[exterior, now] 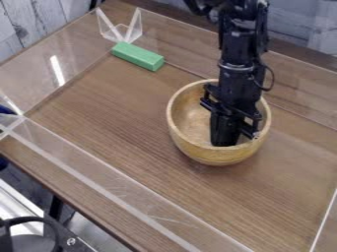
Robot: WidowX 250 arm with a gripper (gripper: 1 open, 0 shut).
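A tan round bowl (191, 142) sits on the wooden table toward the right of the middle. The black arm comes down from the top, and its gripper (232, 128) reaches into the right side of the bowl. The fingertips are dark and overlapping, so their state and anything between them cannot be made out.
A green block (137, 56) lies at the back left, beside a clear angular piece (118, 28). The wooden table (93, 118) is otherwise bare on the left and at the front. A black round object with cables (33, 236) is at the lower left corner.
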